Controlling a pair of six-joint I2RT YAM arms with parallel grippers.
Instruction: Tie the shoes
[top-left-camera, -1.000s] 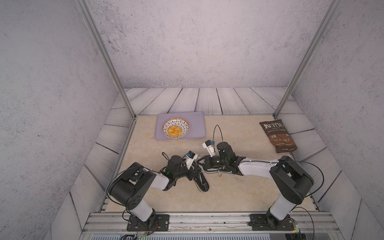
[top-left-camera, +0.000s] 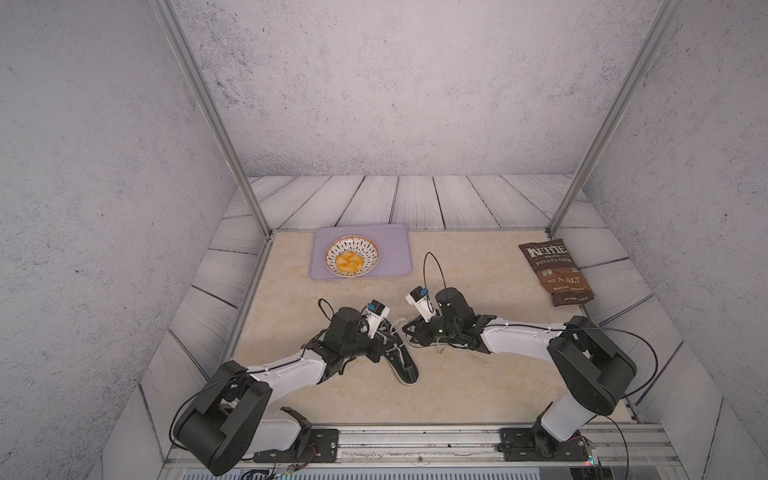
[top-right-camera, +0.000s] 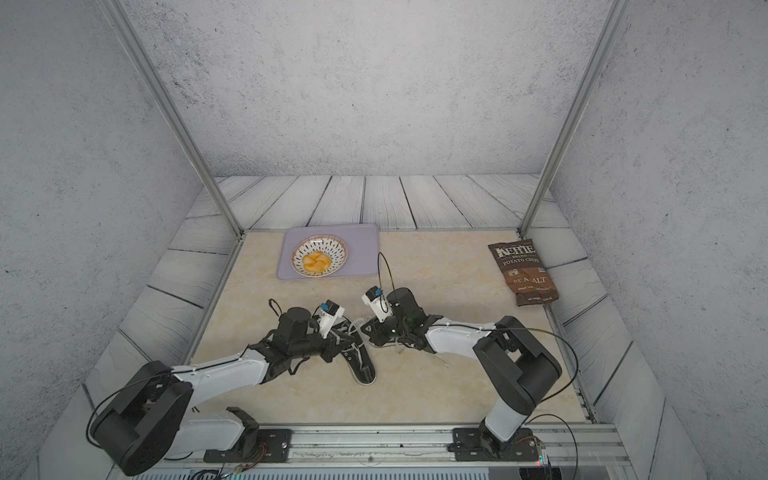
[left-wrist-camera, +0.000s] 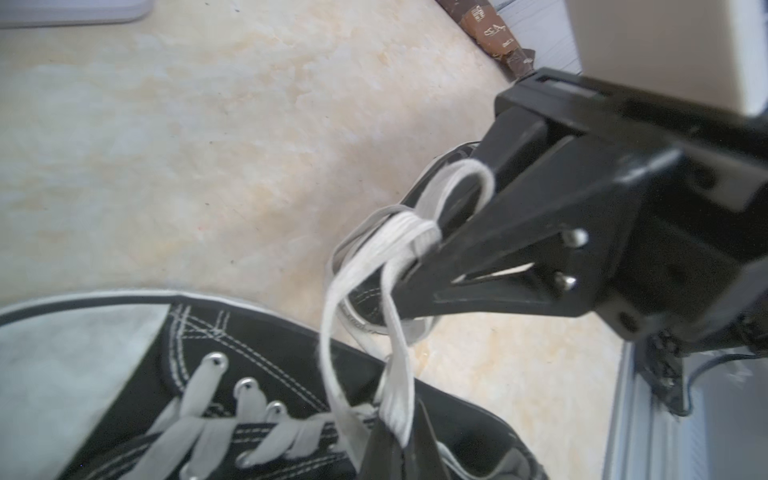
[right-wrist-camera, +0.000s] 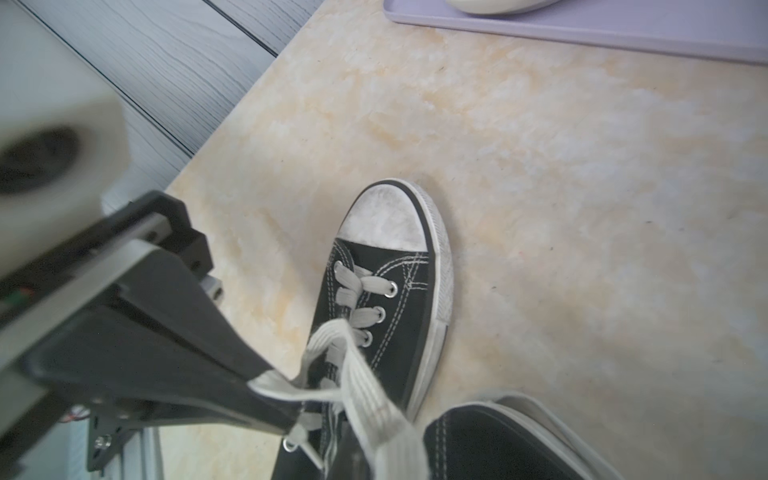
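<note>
Two black canvas shoes with white toe caps and laces lie on the table; the left shoe (left-wrist-camera: 264, 344) is under my left gripper. The left fingers are shut on a white lace (left-wrist-camera: 396, 400) rising from that shoe. My right gripper comes in from the right, its tips close to the left one, with lace looped around them. In the right wrist view, lace (right-wrist-camera: 360, 392) crosses by the right fingers (right-wrist-camera: 232, 392); whether they stand apart or grip it cannot be told. The other shoe (right-wrist-camera: 388, 240) sits beneath the right arm.
A patterned bowl (top-left-camera: 373, 258) with yellow-orange pieces rests on a purple mat (top-left-camera: 397, 240) at the back left. A brown chip bag (top-left-camera: 557, 272) lies at the right edge. Table is clear at the front and back middle.
The left arm's elbow has swung down and outward, and its gripper has risen slightly left. My right gripper has shifted a little to the right. Both shoes appear still.
</note>
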